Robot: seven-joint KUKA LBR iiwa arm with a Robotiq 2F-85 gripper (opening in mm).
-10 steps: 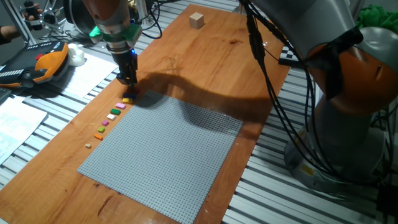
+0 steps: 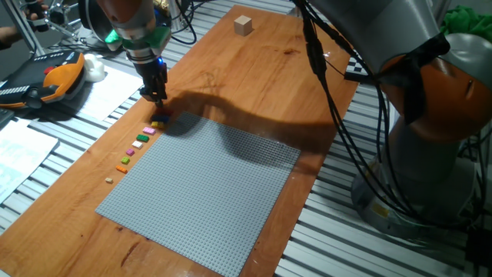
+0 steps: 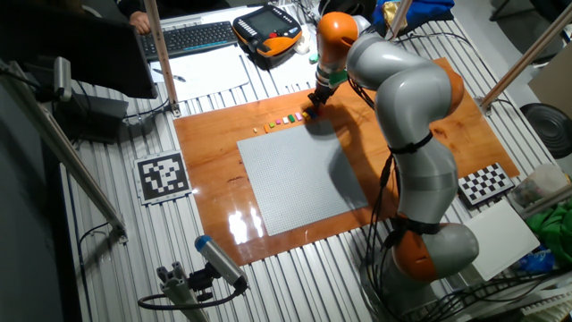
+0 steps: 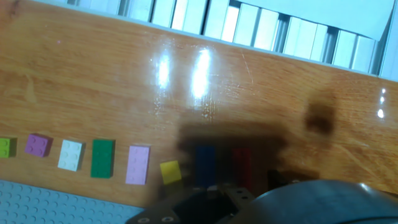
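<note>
A row of small bricks lies along the grey baseplate (image 2: 204,188). In the wrist view it includes a lime brick (image 4: 5,147), a magenta brick (image 4: 38,145), a white brick (image 4: 70,155), a green brick (image 4: 102,158), a pink brick (image 4: 137,165) and a yellow brick (image 4: 170,172). A dark blue brick (image 4: 205,165) and a red brick (image 4: 242,167) sit in shadow at the right end. My gripper (image 2: 159,105) points down over this end, close to the blue brick. Its fingertips are dark and partly cut off in the wrist view, so their opening is unclear.
A wooden cube (image 2: 243,26) stands at the table's far end. An orange-and-black teach pendant (image 3: 267,32) lies beyond the table edge. Bare wood (image 2: 269,85) lies between cube and baseplate. The baseplate carries no bricks.
In exterior view 1 my gripper has shifted slightly left and up, away from the bricks. The visible bricks and the baseplate have stayed in place.
</note>
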